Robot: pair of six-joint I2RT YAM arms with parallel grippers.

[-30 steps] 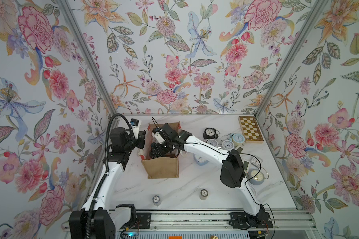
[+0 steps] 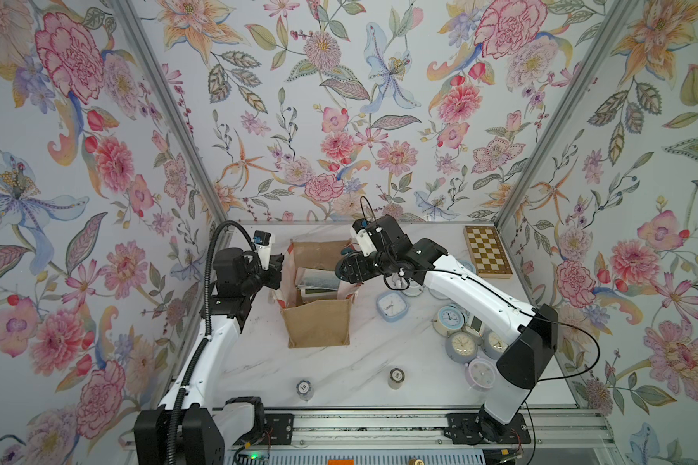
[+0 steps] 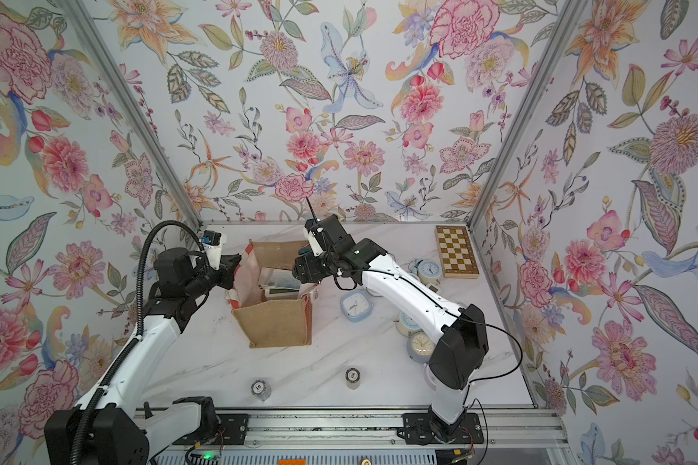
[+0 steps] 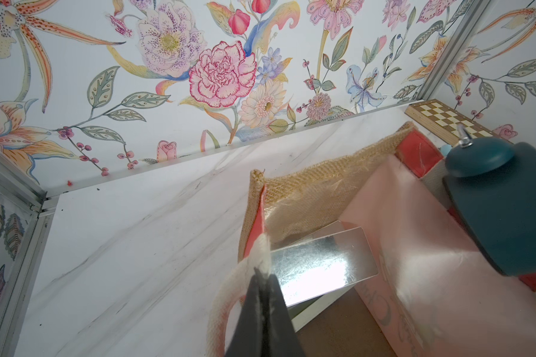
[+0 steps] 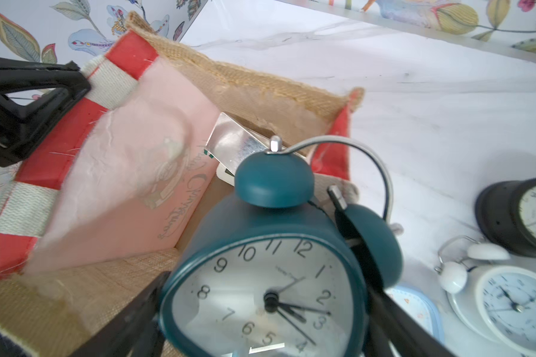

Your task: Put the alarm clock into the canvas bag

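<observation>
The teal alarm clock (image 5: 268, 223), with twin bells and a white dial, fills the middle of the right wrist view. My right gripper (image 2: 353, 268) is open, its fingers (image 5: 134, 318) spread wide on either side of the clock. Both are raised above the right rim of the canvas bag (image 2: 318, 325); the teal clock body (image 4: 506, 208) also shows there in the left wrist view. At the opposite rim my left gripper is shut on the bag's cloth edge. The open bag stands upright, with a silvery box (image 4: 327, 261) inside.
Right of the bag stand other clocks: a light blue square one (image 2: 392, 306), a black one (image 5: 518, 217), a white twin-bell one (image 5: 506, 303) and more. Two small cylinders with numbered tops (image 2: 396, 377) stand at the front. A chessboard (image 2: 488, 252) lies back right.
My right gripper has risen out of the bag and moved right, to its right rim, with the teal clock between its fingers. The bag's inside is uncovered. The left arm stays put.
</observation>
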